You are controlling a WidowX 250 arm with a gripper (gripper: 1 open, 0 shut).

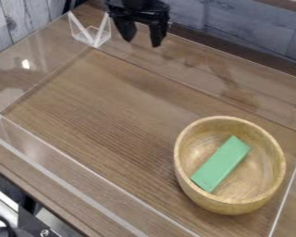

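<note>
A green rectangular block (220,164) lies inside a round wooden bowl (188,149) at the lower right of the table. My black gripper (145,37) hangs at the top middle, far from the bowl, its fingers apart and pointing down, with nothing seen between them. Its upper part is cut off by the frame's top edge.
A clear V-shaped plastic piece (92,28) stands at the back left, left of the gripper. The wooden tabletop (101,120) is clear across its middle and left. Dark surfaces lie beyond the back right edge and at the lower left corner.
</note>
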